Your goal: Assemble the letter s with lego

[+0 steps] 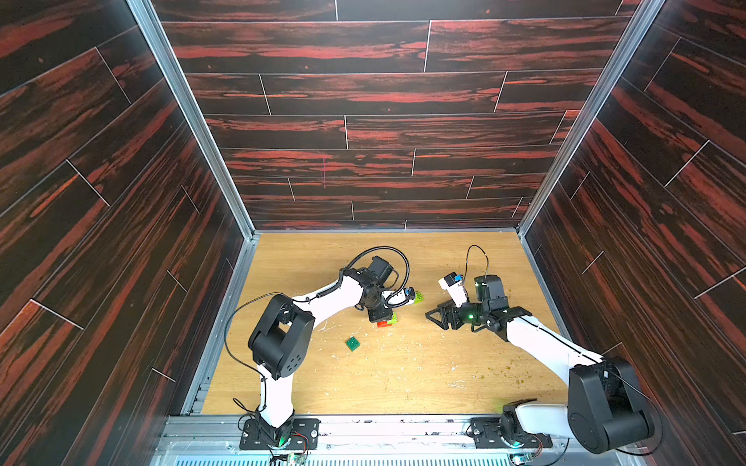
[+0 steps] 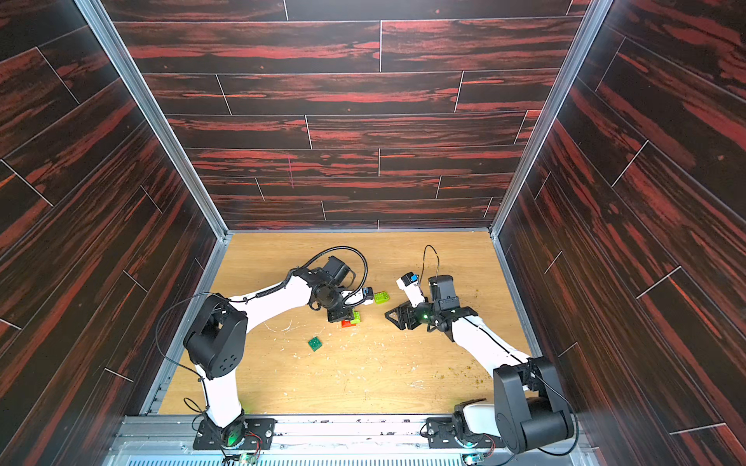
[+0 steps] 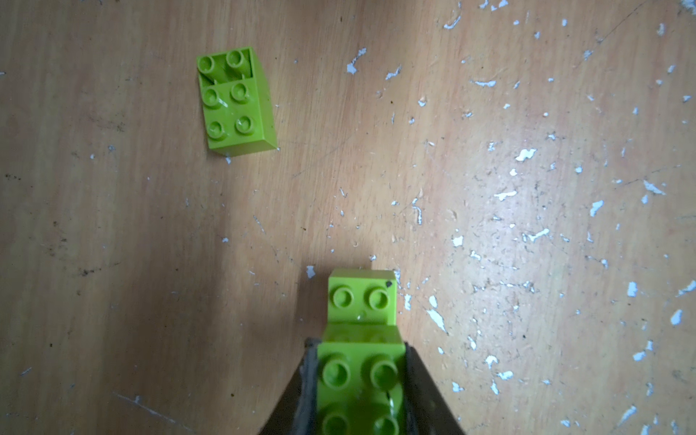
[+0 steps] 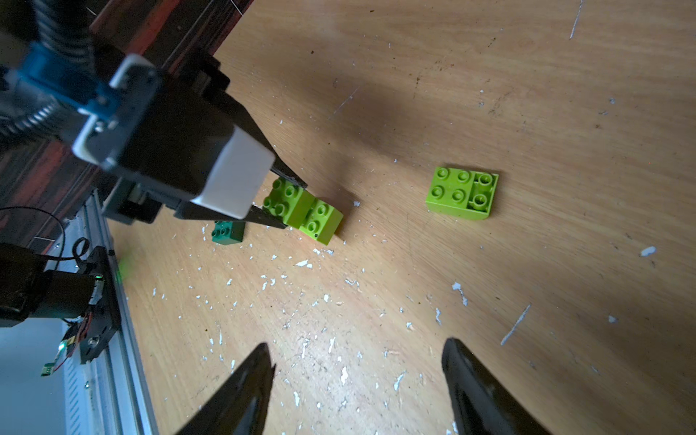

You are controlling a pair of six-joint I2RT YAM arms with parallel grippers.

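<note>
My left gripper is shut on a light green brick [image 3: 362,359], studs facing up. That brick overlaps the end of another light green brick [image 3: 361,297], whose two studs stick out beyond it. Whether the two are pressed fully together, I cannot tell. In the top left view a red brick [image 1: 383,324] peeks out beside the left fingers; the arm covers most of this spot. A separate light green piece [image 4: 462,190] with a stepped end lies on the table between the arms. My right gripper hangs open over bare wood, its fingers wide apart and empty.
A dark green brick [image 1: 352,343] lies alone toward the front, left of the red one. Wood flooring [image 2: 435,372] in the front middle and right is free apart from white flecks. The left arm's cable loops above its gripper.
</note>
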